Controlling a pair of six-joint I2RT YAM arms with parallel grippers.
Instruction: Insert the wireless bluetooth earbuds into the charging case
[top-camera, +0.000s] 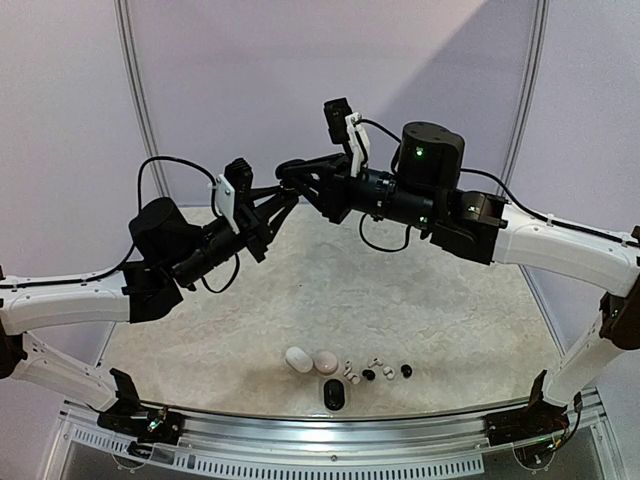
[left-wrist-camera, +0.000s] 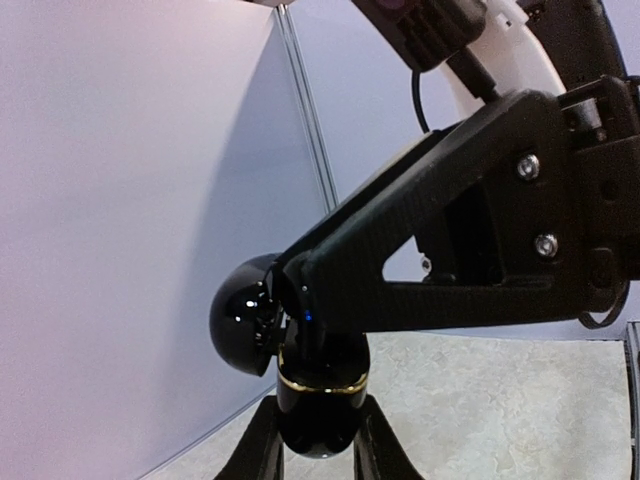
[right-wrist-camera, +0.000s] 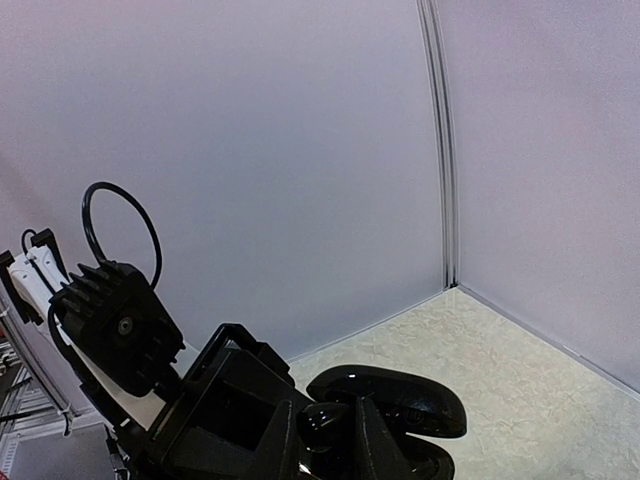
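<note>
Both arms meet high above the table at centre. My left gripper is shut on a glossy black charging case (left-wrist-camera: 320, 400) with a gold rim, its lid (left-wrist-camera: 240, 318) standing open. My right gripper is shut on a small glossy black earbud (right-wrist-camera: 325, 418), held right at the open case, whose lid shows behind it in the right wrist view. In the left wrist view the right gripper's fingers cover the inside of the case, so how far the earbud sits in it cannot be seen.
Near the table's front edge lie a white case (top-camera: 298, 359), a pink case (top-camera: 325, 362), a black case (top-camera: 334, 394), several white earbuds (top-camera: 351, 372) and small black pieces (top-camera: 406, 371). The rest of the table (top-camera: 250, 310) is clear.
</note>
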